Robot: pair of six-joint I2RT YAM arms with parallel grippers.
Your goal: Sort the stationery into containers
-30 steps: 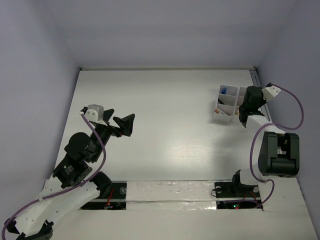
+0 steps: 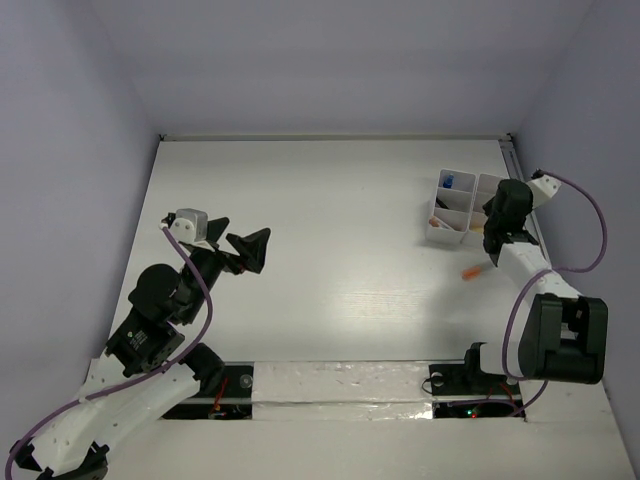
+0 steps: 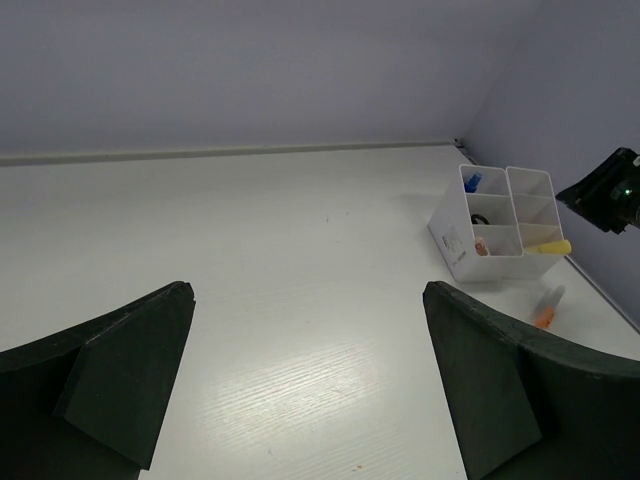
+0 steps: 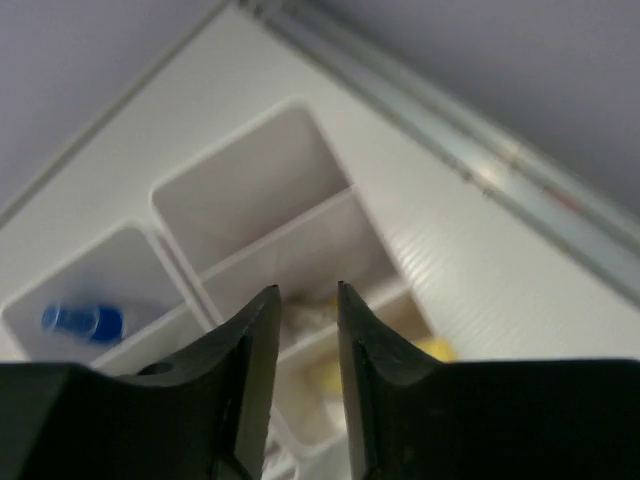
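A white sorter (image 2: 445,230) with several compartments stands at the back right, holding a blue item (image 3: 472,184), a black item (image 3: 480,219) and a yellow item (image 3: 555,247). An orange item (image 3: 544,318) lies on the table in front of it. My left gripper (image 2: 247,247) stands open over the left side, nothing between its fingers. My right gripper is over the sorter, its fingertips parted by a gap with nothing visible held; the right wrist view is blurred.
The middle and left of the white table (image 2: 330,280) are clear. A rail and wall border the sorter's right side.
The right arm has shifted slightly toward the front, and the orange item has newly appeared in the top view. The left arm has not moved.
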